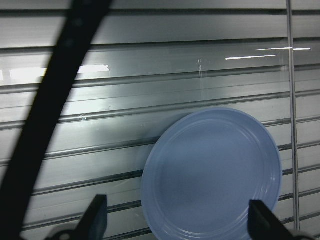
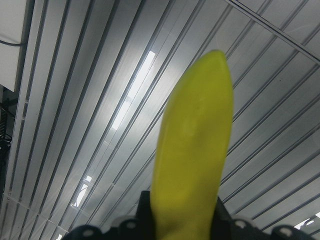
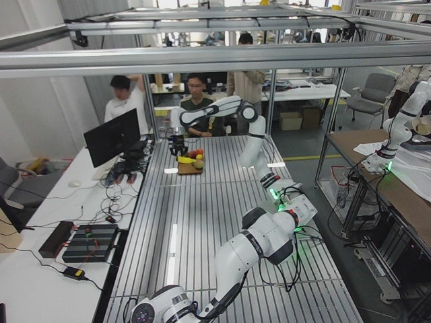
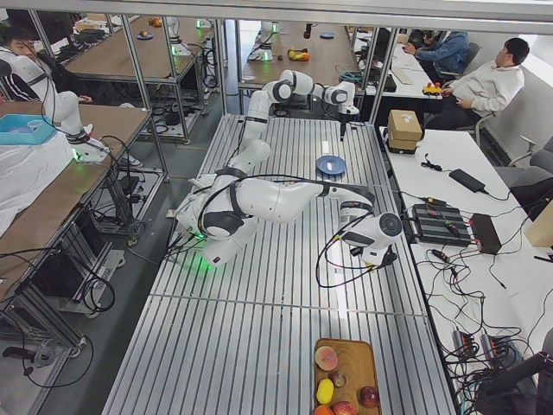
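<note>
A yellow banana (image 2: pixel 192 140) fills the middle of the right wrist view, standing up from my right gripper, which is shut on it. In the camera left view it appears yellow by a wooden tray (image 3: pixel 190 170) of fruit, also seen as a brown tray (image 4: pixel 363 354) in the camera right view. My left gripper hangs over the slatted table beside and above a blue plate (image 1: pixel 210 170), its two dark fingertips apart, with nothing visible between them but the plate below.
The slatted metal table (image 4: pixel 233 337) is largely clear around the plate and tray. A side desk (image 3: pixel 40 289) with a monitor, cables and black boxes runs along one edge. Both arms and their loose cables span the middle. People sit beyond the frame posts.
</note>
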